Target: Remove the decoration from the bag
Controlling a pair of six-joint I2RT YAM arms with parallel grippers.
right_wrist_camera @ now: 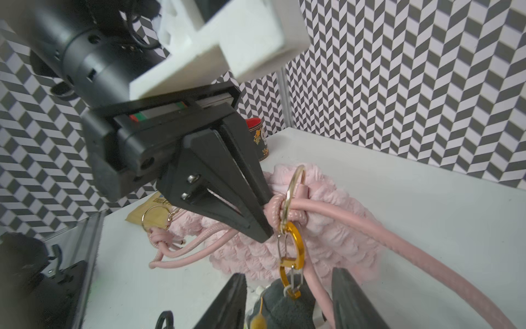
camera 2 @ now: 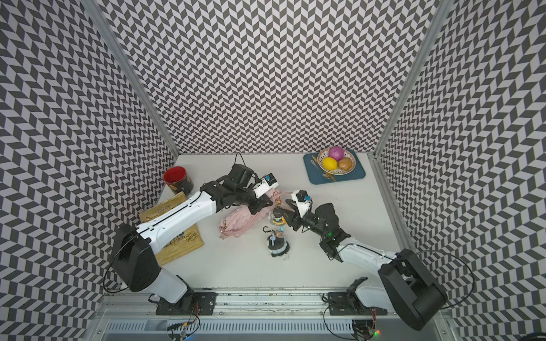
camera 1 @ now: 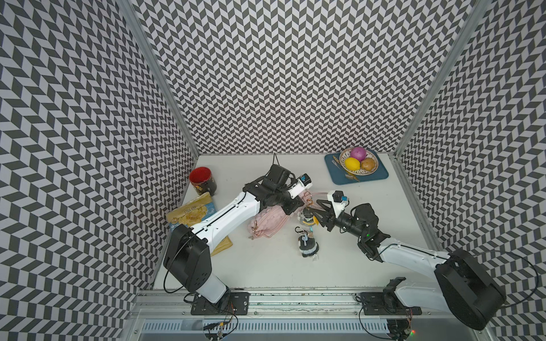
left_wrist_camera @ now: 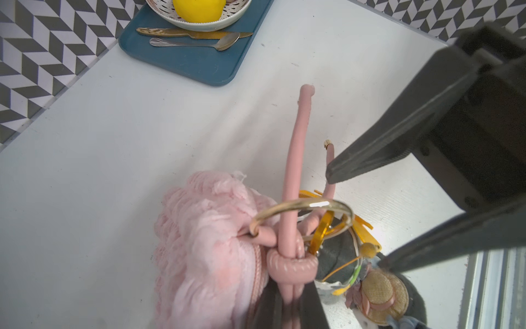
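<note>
The pink fluffy bag lies mid-table. My left gripper is shut on its pink strap, at the knot below a gold ring. From that ring hangs a yellow carabiner, with a dark grey plush decoration under it, partly cut off in the right wrist view. My right gripper is open; its two fingers stand either side of the carabiner and plush, apart from them as far as shows. In the left wrist view the ring and yellow parts cover some of the plush.
A second grey plush figure with a hook stands just in front. A blue tray with a fruit bowl sits at back right. The red mug and yellow packets are at left. Front right table is clear.
</note>
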